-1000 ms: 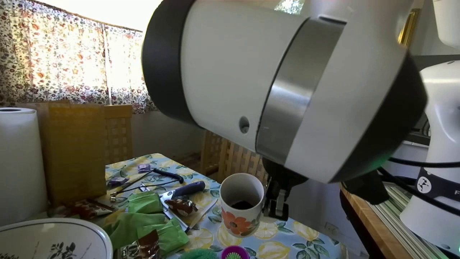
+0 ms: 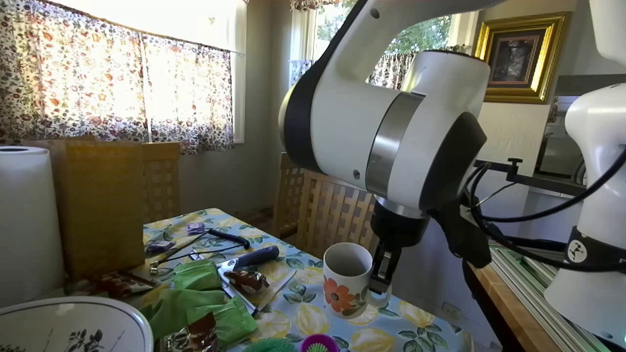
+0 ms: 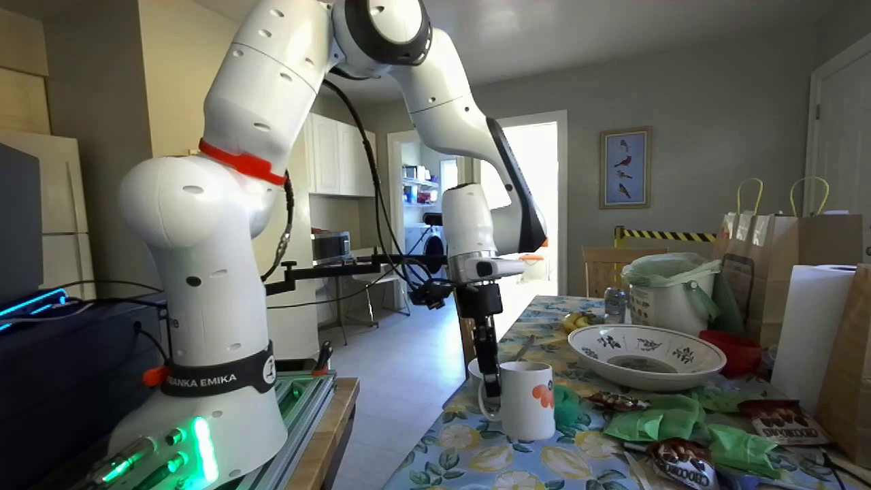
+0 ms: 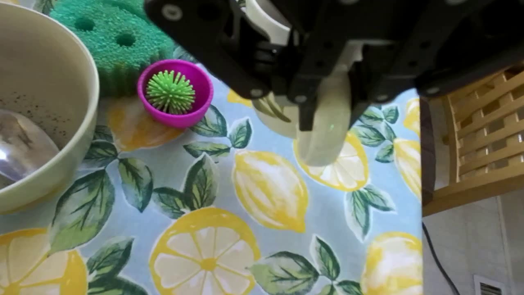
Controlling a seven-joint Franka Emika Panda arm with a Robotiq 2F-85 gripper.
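Note:
A white mug [image 2: 341,296] with an orange flower stands upright at the table's near-right side, close to the chair. My gripper [image 2: 380,284] points down beside it, shut on its handle. In the wrist view the pale handle [image 4: 325,125] passes between the dark fingers, while much of the mug's body is hidden behind the gripper. From the other side, the mug [image 3: 529,408] shows its base at or very near the tablecloth; whether it touches, I cannot tell.
A magenta cup [image 4: 199,105] with a green spiky insert sits near a green sponge [image 4: 110,41]. A cream bowl [image 4: 81,142] is at the wrist view's left. Green wrappers [image 2: 196,296] and a large patterned bowl [image 3: 690,367] occupy other table areas. Bare lemon-print cloth [image 4: 275,241] lies near the edge.
The arm and mug have moved away from the first exterior camera and slightly right, with the mug looking smaller. Its dark inside bottom, visible before, is now out of sight.

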